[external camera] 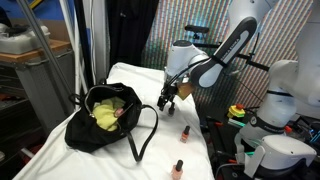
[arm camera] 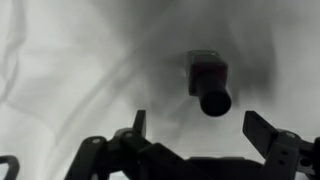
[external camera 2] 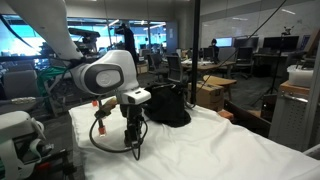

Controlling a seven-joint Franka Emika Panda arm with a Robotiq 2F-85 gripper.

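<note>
In the wrist view, a small bottle [arm camera: 208,68] with a dark reddish body and a black cap [arm camera: 214,101] is on the white cloth. My gripper stands open, its two dark fingertips wide apart. The bottle appears beyond the gap between them, right of its middle, and nothing is gripped. Exterior view 1 has the arm [external camera: 190,68] reaching down over the table's right part, close to a small dark bottle [external camera: 171,108]. The arm [external camera 2: 112,90] also shows in exterior view 2, where its fingers are hard to make out.
Two orange-pink bottles [external camera: 186,133] with dark tops stand nearer the robot base. An open black bag [external camera: 82,128] with a yellowish thing [external camera: 108,113] inside sits to the left. A black cable [external camera: 147,141] loops beside the arm. White cloth [external camera 2: 230,145] lies clear across much of the table.
</note>
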